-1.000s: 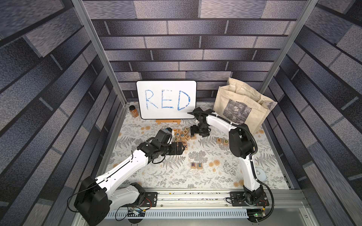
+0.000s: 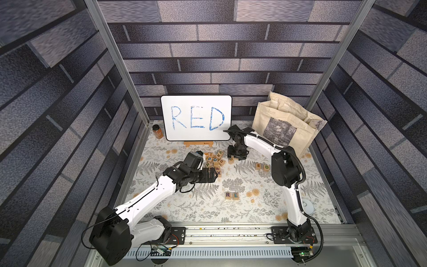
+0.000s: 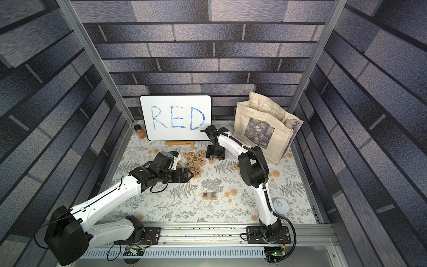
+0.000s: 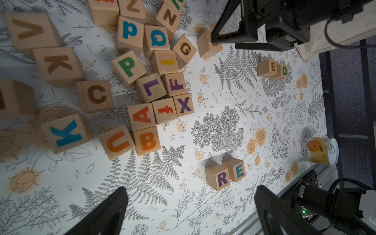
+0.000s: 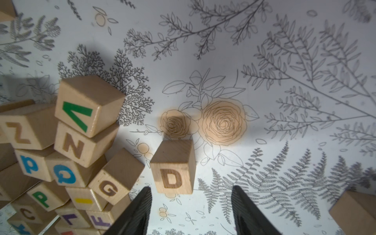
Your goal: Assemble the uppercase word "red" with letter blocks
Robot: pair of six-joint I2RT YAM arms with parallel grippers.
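Note:
A purple R block (image 4: 217, 177) and a blue E block (image 4: 235, 169) stand side by side on the cloth near the front, reading RE upright in the top left view. A brown D block (image 5: 172, 172) rests alone beside the letter cluster. Over it hangs my right gripper, open, its fingers (image 5: 135, 213) apart and not touching the block. My left gripper is above the cluster's front side, open with nothing between its fingers. Another E block (image 2: 258, 166) and a green D block (image 2: 266, 167) stand as a pair at the right.
Loose letter blocks crowd the centre left, among them a G block (image 5: 117, 176) close to the brown D. A whiteboard (image 2: 196, 118) reading RED and a cloth bag (image 2: 284, 126) stand behind. Free cloth surrounds the RE pair.
My right gripper has shifted slightly to the right over the last second. The block below it shows a little farther right and back. The left gripper has sunk slightly, and the RE pair looks still.

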